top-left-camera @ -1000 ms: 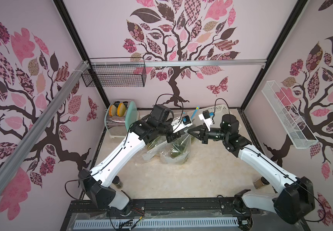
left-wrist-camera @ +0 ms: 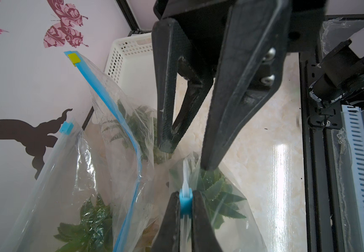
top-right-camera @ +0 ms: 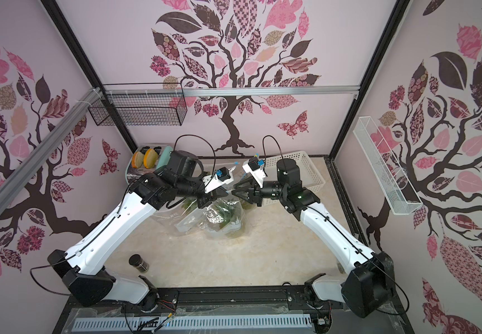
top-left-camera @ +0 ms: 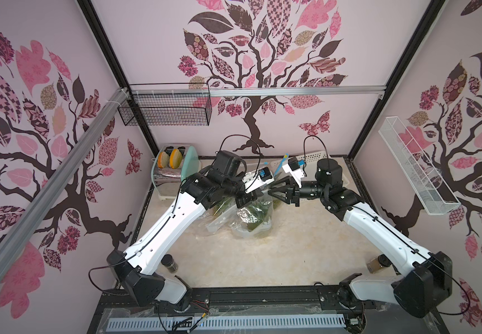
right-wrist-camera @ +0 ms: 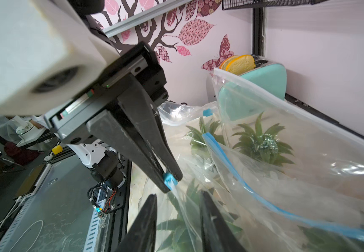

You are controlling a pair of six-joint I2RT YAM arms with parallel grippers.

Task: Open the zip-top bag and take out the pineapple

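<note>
In the right wrist view, my left gripper is shut on the blue zip end (right-wrist-camera: 170, 179) of the nearest clear bag (right-wrist-camera: 148, 218). Green pineapple leaves (right-wrist-camera: 177, 231) show through this bag; the fruit's body is mostly hidden. The left wrist view shows the same blue piece (left-wrist-camera: 185, 204) pinched between the narrow fingers. My right gripper is open, its two fingers spread on either side of the bag's pale top edge, close to the left fingertips. I cannot tell how deep that edge lies between them.
Other clear bags with blue zip strips (left-wrist-camera: 121, 119) stand behind, pineapple leaves inside. A white perforated basket (top-right-camera: 307, 167) is at the back right, a mint toaster (top-left-camera: 189, 167) at the back left. A dark-lidded jar (top-left-camera: 169, 262) stands front left. The middle of the table's front is clear.
My right gripper is slightly further to the left and up than a second ago. Now it is back centre, close to the left gripper. The left arm has shifted slightly left.
</note>
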